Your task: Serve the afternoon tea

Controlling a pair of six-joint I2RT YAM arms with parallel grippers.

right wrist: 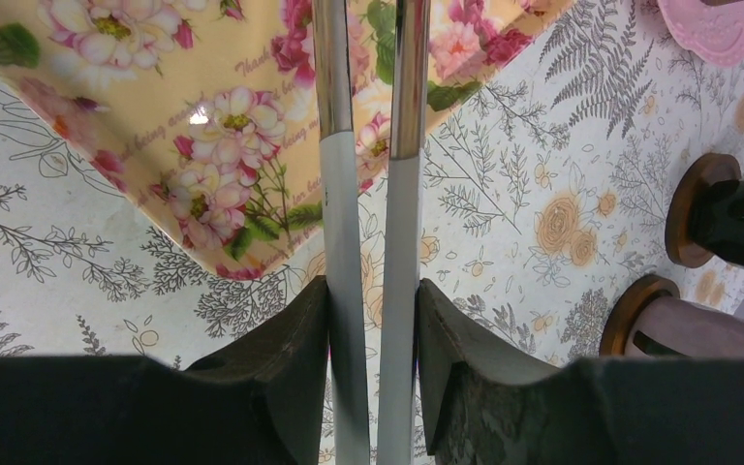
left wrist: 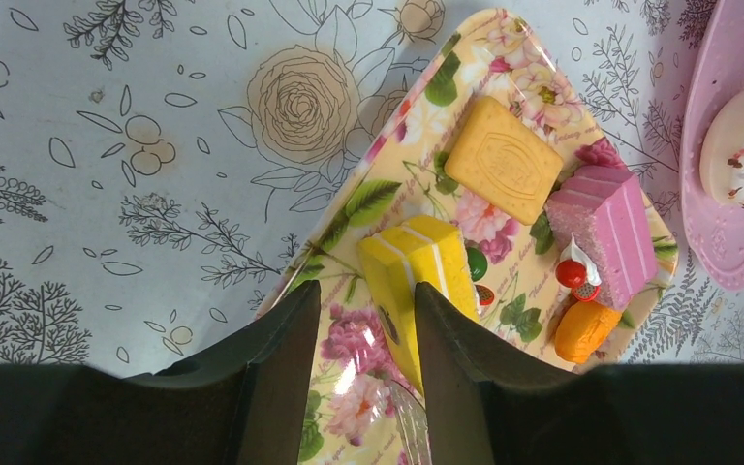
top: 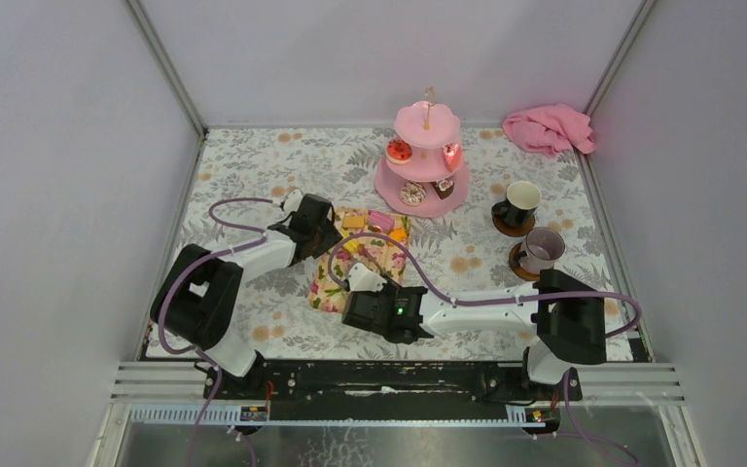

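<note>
On the floral tray (left wrist: 339,223) lie a yellow cake slice (left wrist: 402,271), an orange-yellow biscuit (left wrist: 504,160), a pink cake slice (left wrist: 601,232) and a small orange piece (left wrist: 586,329). My left gripper is open just over the yellow slice, one finger beside or touching it; contact is unclear. My right gripper grips steel tongs with grey handles (right wrist: 402,242), extending over the tray; their tips are out of the right wrist view. The three-tier pink stand (top: 426,125) holds several sweets at the back.
Two mugs on coasters, one black-and-white (top: 520,195), one mauve (top: 543,243), stand at the right. A pink cloth (top: 550,126) lies at the back-right corner. The table's back left (top: 243,161) is clear.
</note>
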